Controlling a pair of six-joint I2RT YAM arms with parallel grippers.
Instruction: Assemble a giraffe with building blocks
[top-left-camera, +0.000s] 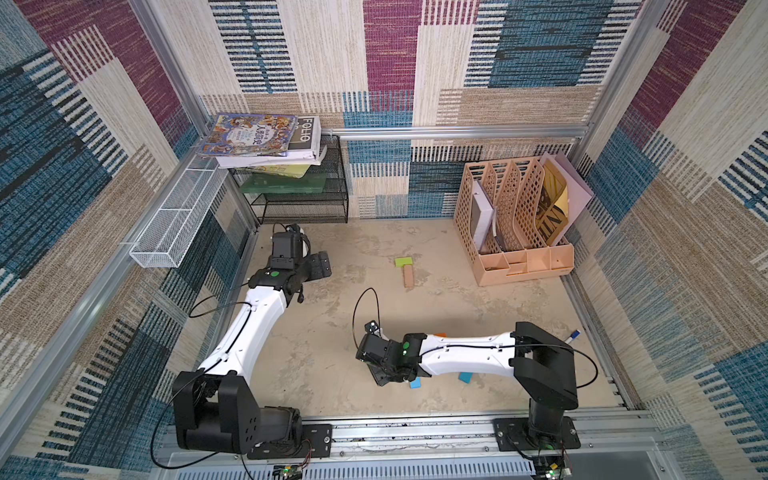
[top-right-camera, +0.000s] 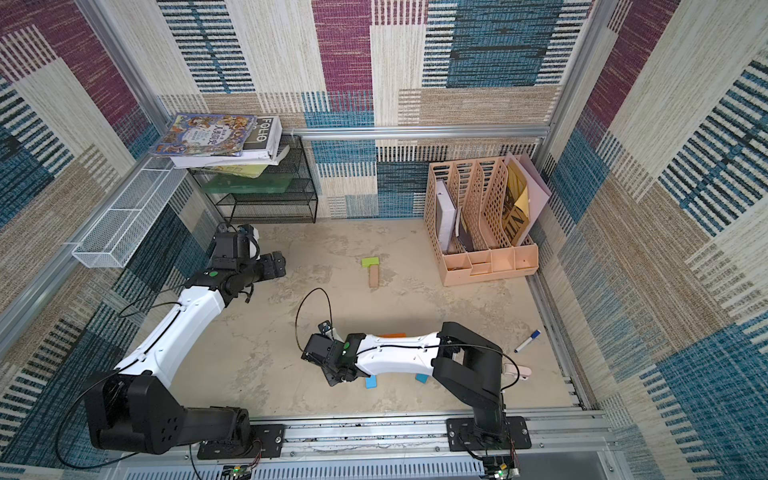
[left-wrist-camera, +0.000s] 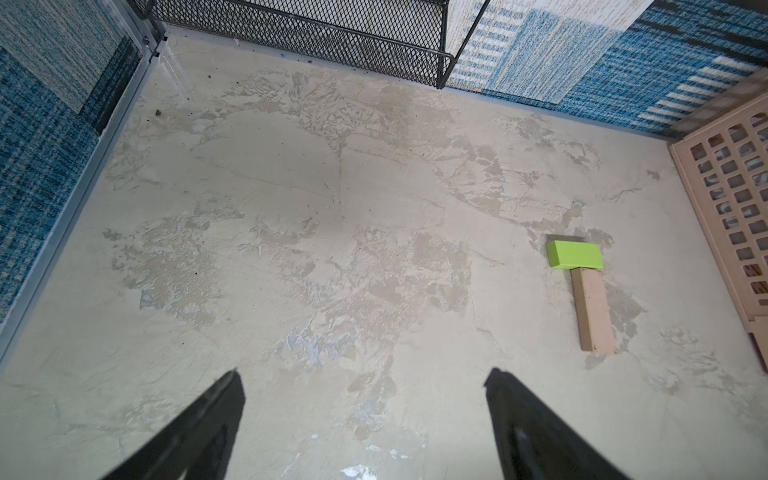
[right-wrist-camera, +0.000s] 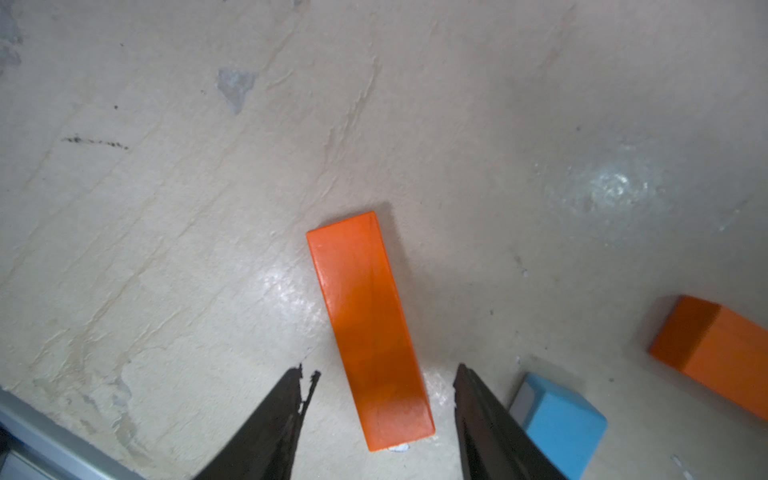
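A green block (left-wrist-camera: 574, 254) and a wooden block (left-wrist-camera: 593, 312) touch in a T shape toward the back. My right gripper hangs low over a long orange block (right-wrist-camera: 364, 296), its fingers apart on either side of the block's lower end, not visibly touching it. A blue block (right-wrist-camera: 560, 428) and another orange block (right-wrist-camera: 712, 352) lie to its right. In the top views a darker blue block (top-left-camera: 465, 376) shows under the right arm, which hides much of the others. My left gripper stands open at the left, over bare table.
A pink file organiser (top-left-camera: 524, 260) stands at back right, a black mesh rack (top-left-camera: 300, 216) with books at back left. A marker (top-right-camera: 528, 340) lies near the right edge. The table's middle left is clear.
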